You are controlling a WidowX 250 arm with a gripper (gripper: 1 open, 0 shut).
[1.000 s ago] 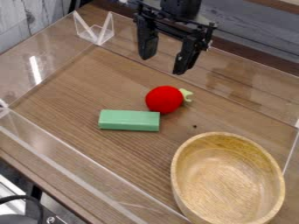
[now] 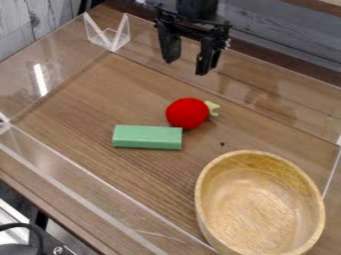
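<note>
My dark gripper (image 2: pixel 188 58) is over the back centre of the wooden table, its fingers apart with nothing seen between them. In front of it lies a red round object (image 2: pixel 186 113) with a light green piece at its right side. A green block (image 2: pixel 148 136) lies nearer the front, to the left of the red object.
A large pale round bowl (image 2: pixel 258 204) fills the front right. A clear angular object (image 2: pixel 108 31) stands at the back left. A dark cable shows at the front-left corner. The left and right middle of the table are clear.
My gripper has moved back, away from the red object, and a little to the left. The objects on the table appear unmoved.
</note>
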